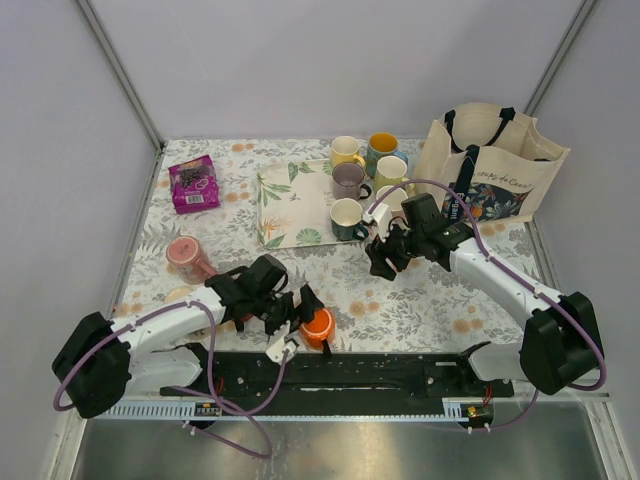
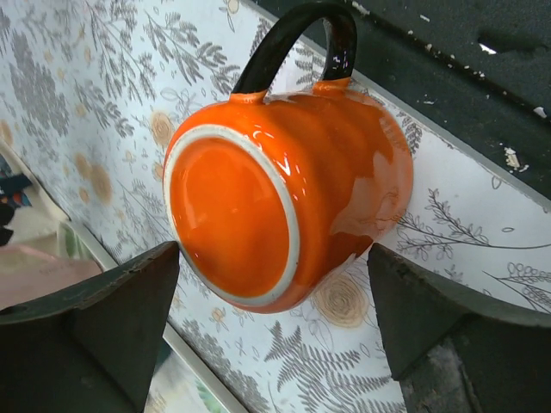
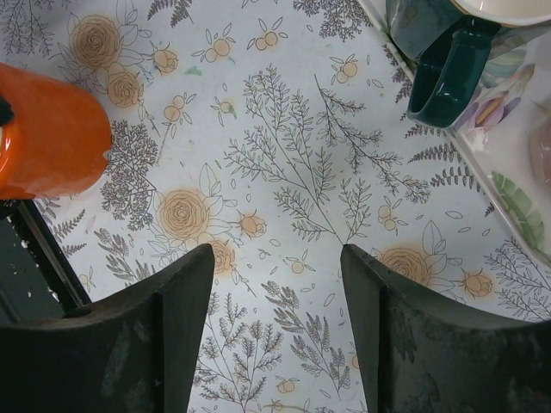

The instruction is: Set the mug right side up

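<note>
An orange mug (image 1: 322, 330) with a black handle stands upside down near the table's front edge; in the left wrist view its base (image 2: 231, 215) faces the camera. My left gripper stands open just at the mug, one finger on each side of its near end. The mug (image 3: 52, 142) also shows at the left of the right wrist view. My right gripper (image 1: 383, 263) is open over bare patterned cloth (image 3: 277, 284), right of the mug and apart from it.
A leaf-patterned tray (image 1: 285, 200) with several mugs is at the back, a tote bag (image 1: 495, 165) at back right. A purple packet (image 1: 195, 185) lies back left, a pink mug (image 1: 188, 258) at left. The middle front-right cloth is clear.
</note>
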